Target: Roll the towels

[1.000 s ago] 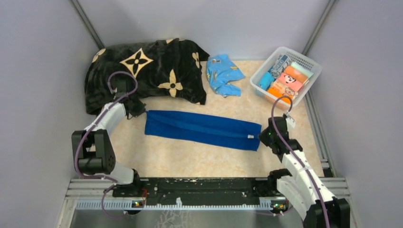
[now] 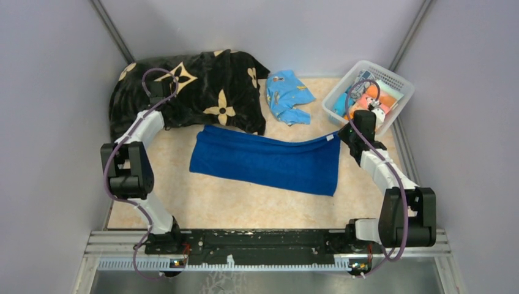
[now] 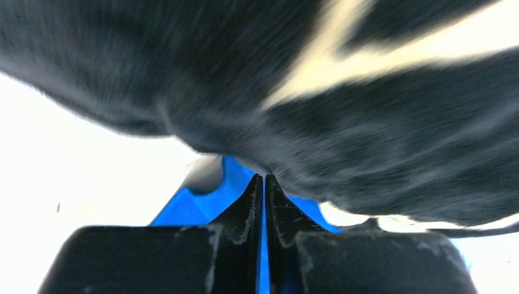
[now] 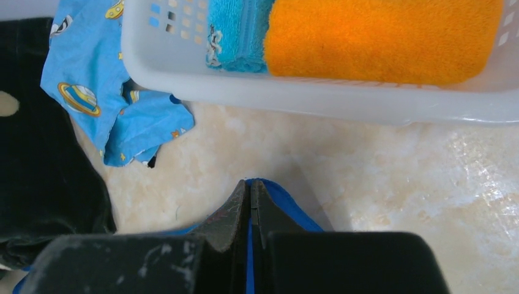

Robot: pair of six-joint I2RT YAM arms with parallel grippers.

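Note:
A dark blue towel (image 2: 263, 162) lies spread across the table, its far edge partly folded along its length. My right gripper (image 2: 340, 133) is at the towel's far right corner; in the right wrist view its fingertips (image 4: 251, 185) are shut on that blue edge. My left gripper (image 2: 174, 122) is at the black patterned blanket (image 2: 190, 98), left of the towel's far left corner. In the left wrist view the blanket hangs close over the fingers (image 3: 281, 214), with blue towel (image 3: 183, 208) behind them; the fingertips look close together, and whether they hold anything is unclear.
A white basket (image 2: 330, 101) of rolled towels, orange (image 4: 385, 37) and turquoise (image 4: 235, 37) among them, stands back right. A light blue patterned cloth (image 2: 284, 98) lies at the back middle. The table is clear in front of the towel.
Both grippers have moved toward the back. The towel's far edge has risen toward the back with my right gripper, widening the towel; its left end has shifted slightly right.

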